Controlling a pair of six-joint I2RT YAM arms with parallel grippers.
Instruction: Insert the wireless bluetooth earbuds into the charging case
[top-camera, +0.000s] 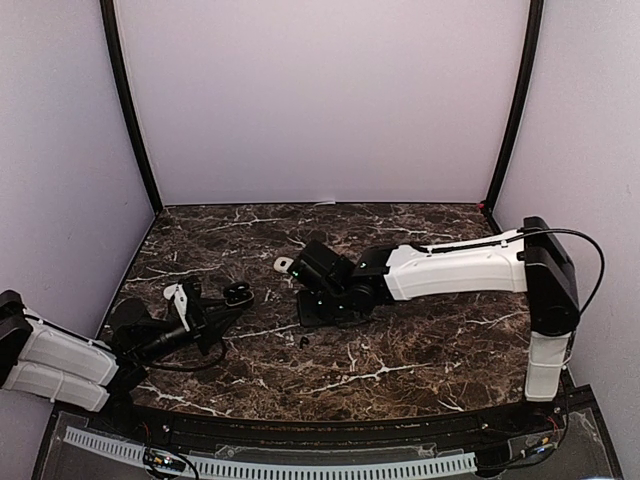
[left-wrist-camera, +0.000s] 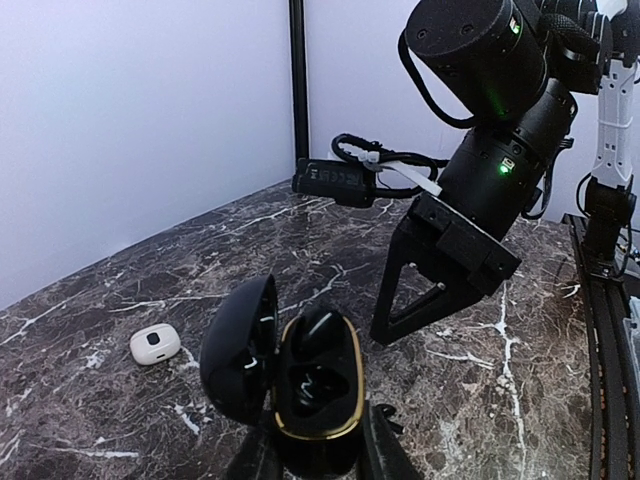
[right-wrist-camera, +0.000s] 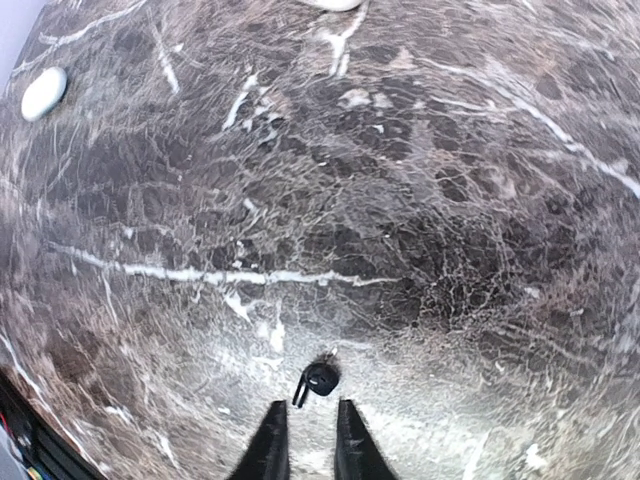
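Note:
My left gripper is shut on the open black charging case, held raised with lid upright and gold rim showing; its cavities face the left wrist camera. A small black earbud lies on the marble table, just beyond the fingertips of my right gripper in the right wrist view. That gripper's fingers stand a little apart with nothing visible between them. In the left wrist view the right gripper hangs above the table, to the right of the case.
A white earbud case lies on the table toward the back. A second white rounded object shows in the right wrist view. The front and right of the table are clear.

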